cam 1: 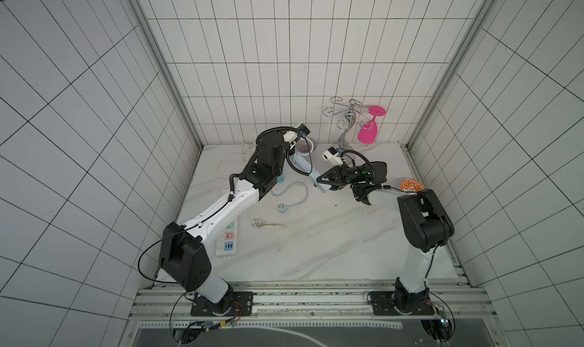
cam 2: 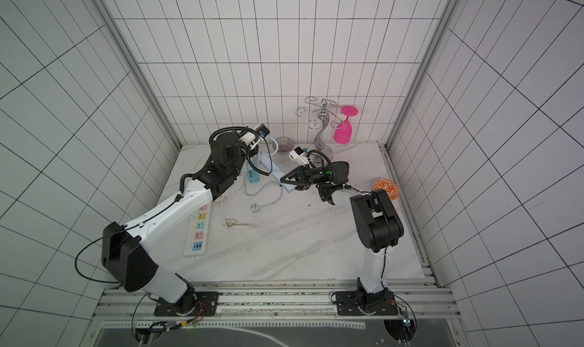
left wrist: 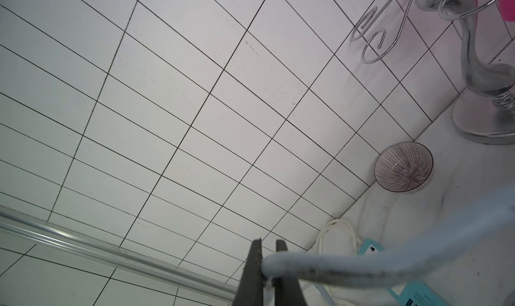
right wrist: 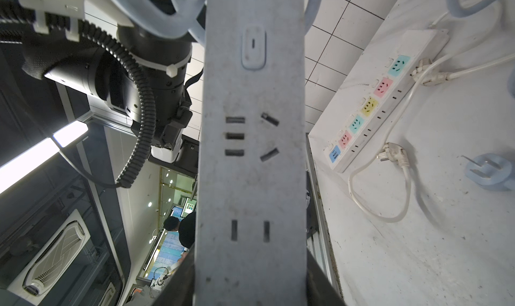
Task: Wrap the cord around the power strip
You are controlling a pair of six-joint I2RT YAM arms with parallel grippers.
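My right gripper (cam 1: 323, 179) is shut on one end of a pale blue-grey power strip (right wrist: 251, 188), which it holds off the table at a tilt. In the right wrist view the strip's socket face shows, with the cord (right wrist: 155, 21) looped round its far end. Beyond that end, my left gripper is shut on the same pale blue cord (left wrist: 343, 269), which bends out between its fingers towards the right. The cord's plug (cam 1: 282, 207) lies on the table. In the top views the left arm partly hides its fingertips.
A white power strip (cam 2: 198, 234) with coloured sockets and a white plug (cam 2: 231, 223) lie at left. A teal strip (cam 2: 253, 175) rests behind. A patterned bowl (left wrist: 404, 166) and chrome stand (cam 2: 322, 119) are at the back. The table's front right is clear.
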